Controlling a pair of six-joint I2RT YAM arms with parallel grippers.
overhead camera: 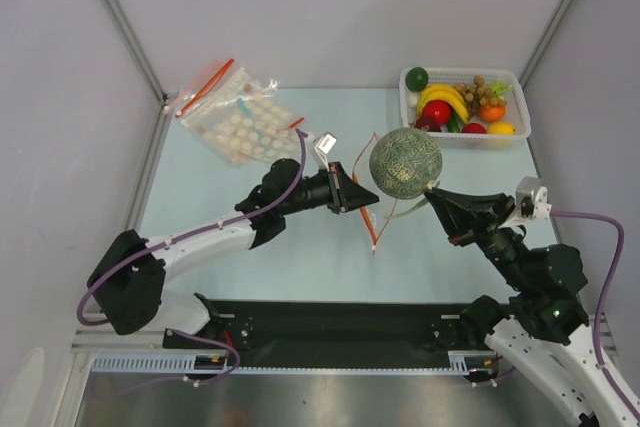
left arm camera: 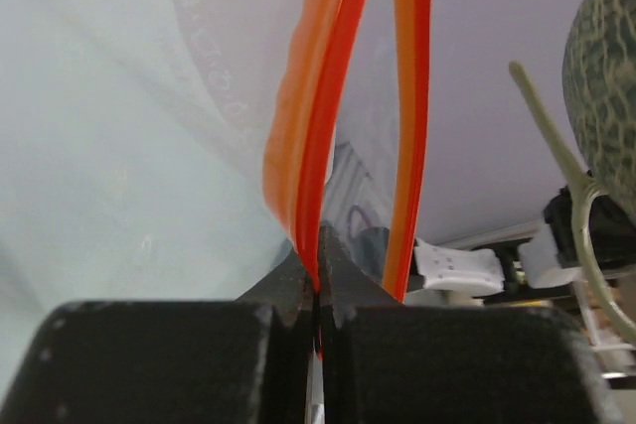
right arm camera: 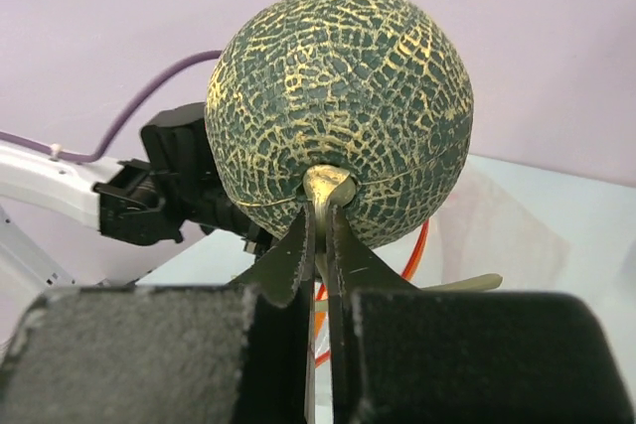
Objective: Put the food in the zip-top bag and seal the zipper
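Observation:
A green netted melon hangs off the table, with my right gripper shut on its stem. The clear zip top bag's orange zipper stands just below and left of the melon in the top view. My left gripper is shut on the bag's edge; the orange strip runs down between its fingertips in the left wrist view. Its mouth is parted, with a second orange strip apart from the first. The melon appears outside the bag, beside the opening. Much of the clear film is hard to see.
A white basket of mixed fruit stands at the back right. At the back left lies another clear bag holding pale round pieces. The table's right and front areas are clear.

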